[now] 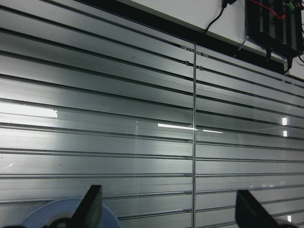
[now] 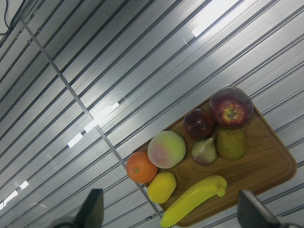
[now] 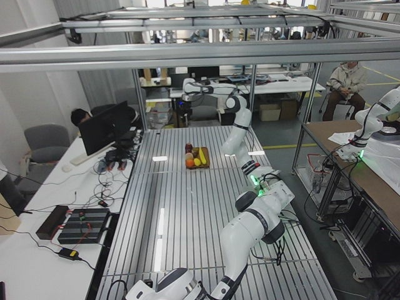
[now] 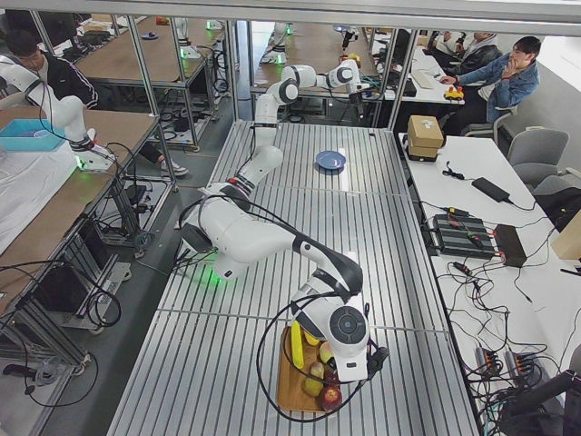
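In the right wrist view a wooden tray (image 2: 266, 171) holds fruit: a banana (image 2: 190, 202), a lemon (image 2: 161, 187), an orange (image 2: 140, 167), a peach (image 2: 166, 148), a fig (image 2: 204, 153), red fruits and a brownish-green fruit (image 2: 230, 142). My right gripper is above it, fingers wide open. In the left wrist view a blue plate (image 1: 109, 218) lies at the lower edge, beneath my open left gripper; the plate (image 4: 330, 160) also shows at the far end of the table in the camera right view.
The slatted metal table (image 4: 227, 363) is mostly clear. A side desk (image 3: 31, 262) with electronics and cables runs alongside, and frame posts and rails surround the work area. Other arms stand at neighbouring tables.
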